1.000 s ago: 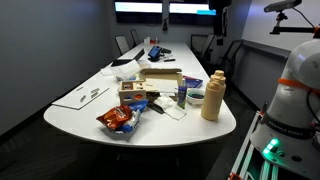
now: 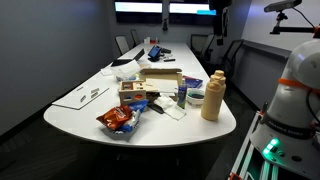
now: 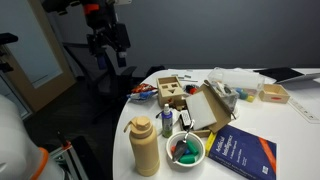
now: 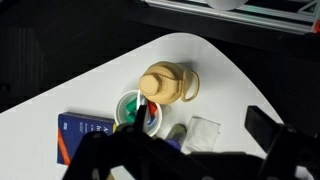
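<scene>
High over the table, my gripper (image 3: 107, 64) stands open and empty, its two fingers spread apart. In the wrist view the dark fingers (image 4: 262, 126) frame the table from above. Below stands a tan bottle (image 4: 164, 82) with a side handle, upright near the table's rounded end. Beside it sits a white bowl (image 3: 199, 151) holding small coloured items and what looks like a utensil. A small bottle with a purple lower part (image 3: 167, 121) stands close by. The blue book (image 3: 241, 150) lies flat beyond the bowl. Nothing touches the gripper.
A white cloth or paper (image 4: 203, 135) lies near the small bottle. An orange-red bag (image 2: 116, 117), a wooden box (image 2: 132, 90) and an open cardboard box (image 2: 161, 77) occupy the table's middle. A clear bin (image 3: 236, 78) stands farther back. Bare tabletop (image 2: 77, 119) shows at the left.
</scene>
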